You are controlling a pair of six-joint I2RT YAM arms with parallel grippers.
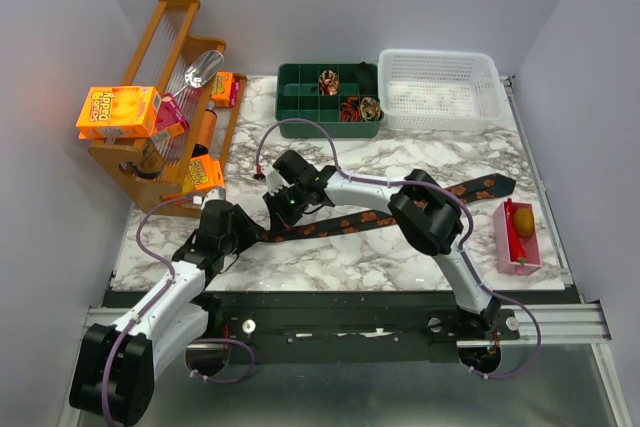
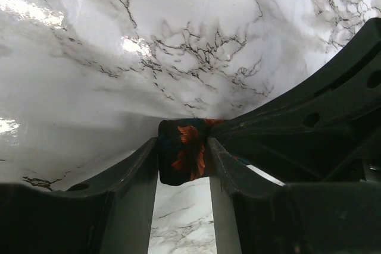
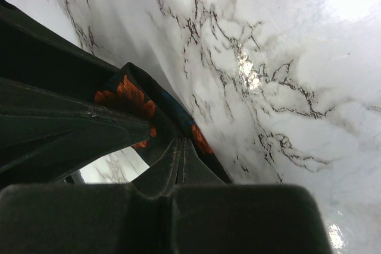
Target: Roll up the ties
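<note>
A dark tie with orange flowers (image 1: 350, 225) lies stretched diagonally across the marble table. At its left end, my left gripper has its fingers either side of the folded tie end (image 2: 187, 159), part open; whether it grips it is unclear. My right gripper is shut, fingertips together on top of the tie near that end, with the other gripper's dark body beside it in the right wrist view. Rolled ties (image 1: 370, 110) sit in the green divided box (image 1: 300, 119) at the back.
A white basket (image 1: 440, 57) stands back right, a pink box (image 1: 515, 262) at the right edge, and a wooden rack (image 1: 140, 175) with orange boxes at back left. The front middle of the table is clear.
</note>
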